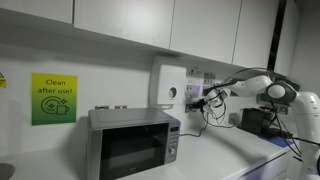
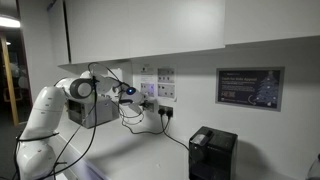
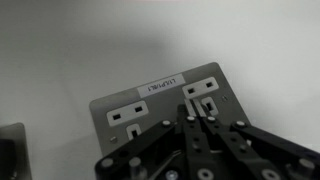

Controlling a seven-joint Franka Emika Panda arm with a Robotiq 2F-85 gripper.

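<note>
In the wrist view a grey double socket plate [image 3: 160, 108] with a white label strip [image 3: 162, 86] fills the middle. My gripper is shut, its narrow fingers side by side over the right-hand socket, with nothing seen between them. Whether the fingertips touch the plate or its switch cannot be told. From the side, the gripper [image 1: 202, 104] reaches toward the wall with the sockets. The other exterior view has it [image 2: 128, 92] near the wall panels, with cables around it.
A microwave [image 1: 130, 143] stands on the counter [image 1: 215, 155], below a white wall dispenser [image 1: 168, 82]. A black coffee machine [image 2: 212, 154] sits at the other end. Plugged-in cables [image 2: 150, 131] hang along the wall. Cupboards [image 2: 145, 28] overhang the counter.
</note>
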